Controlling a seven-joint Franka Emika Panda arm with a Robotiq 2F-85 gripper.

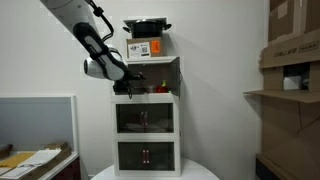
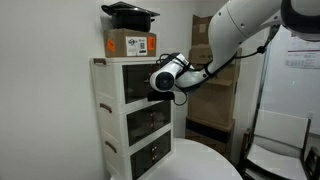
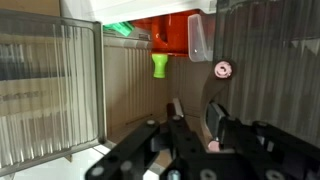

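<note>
A white cabinet [image 1: 148,99] with three tiers stands against the wall. Its top compartment is exposed; in the wrist view, the interior holds a small yellow-green item [image 3: 160,65] and a red item [image 3: 172,33]. A ribbed translucent door [image 3: 270,75] with a round pinkish knob [image 3: 223,69] is at the right of the wrist view. My gripper is in front of the compartment, its fingers part open with a gap between them. Nothing shows held. Whether a finger touches the door, I cannot tell.
A cardboard box [image 1: 144,47] and a black pot [image 1: 148,26] stand on top of the cabinet. Another ribbed panel [image 3: 35,95] hangs at the left of the wrist view. Cardboard boxes [image 1: 292,50] stack at the far right. A round white tabletop lies in front.
</note>
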